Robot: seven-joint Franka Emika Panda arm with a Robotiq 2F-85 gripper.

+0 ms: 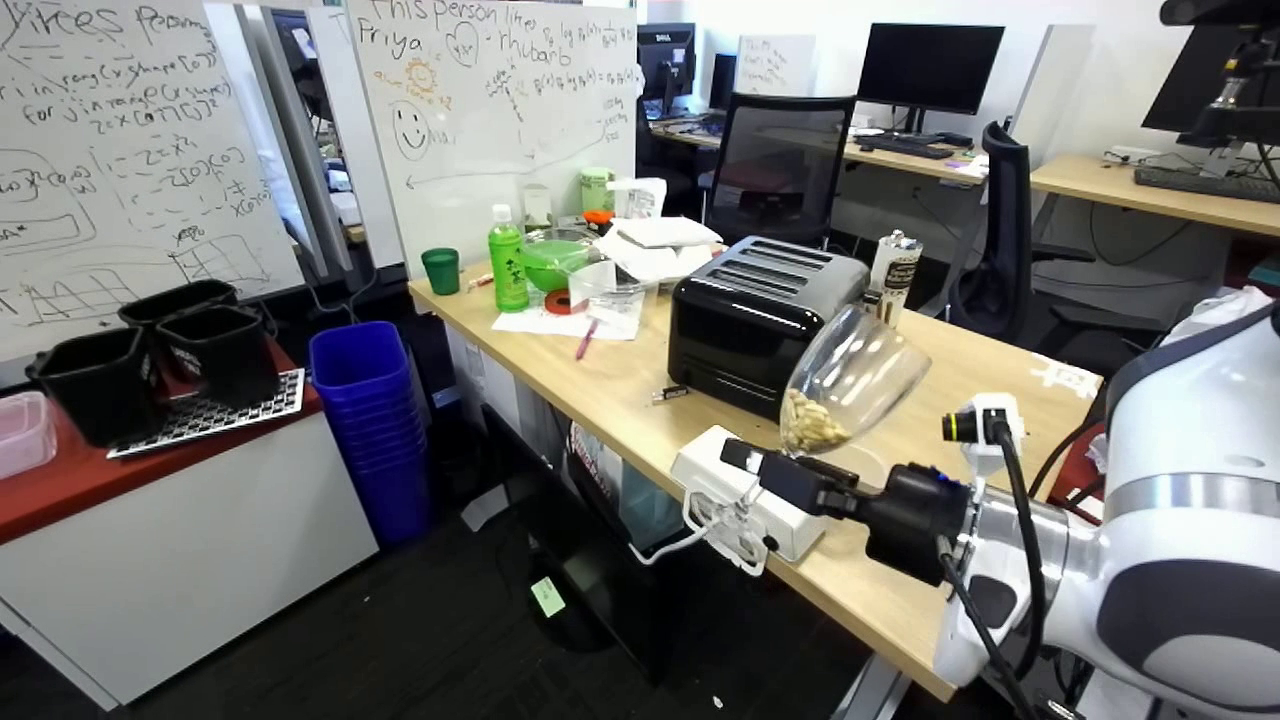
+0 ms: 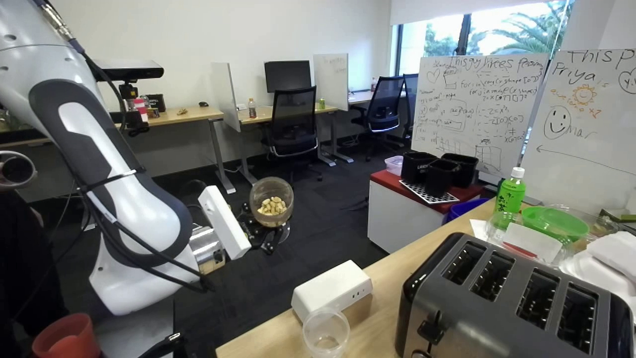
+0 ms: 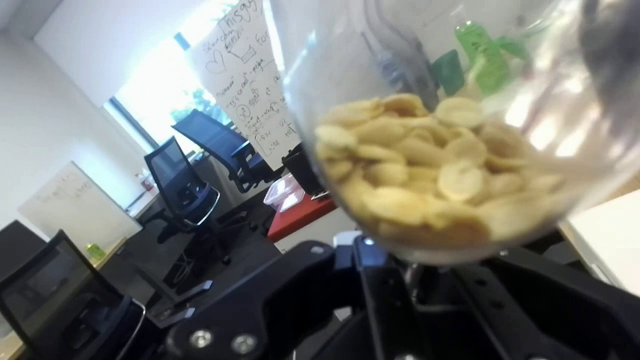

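Observation:
A clear wine glass with shelled peanuts in its bowl is tilted, its mouth toward the upper right in exterior view 1. My gripper is shut on the glass below the bowl; the stem is largely hidden by the fingers. In the wrist view the peanuts fill the lower bowl, just above the black fingers. Exterior view 2 looks into the glass, with the nuts lying inside. An empty clear plastic cup stands on the table.
Beside that cup lies a white box at the table edge. A black toaster stands close behind the glass. Farther along the wooden table are a green bottle and clutter. Dark floor lies beyond the near edge.

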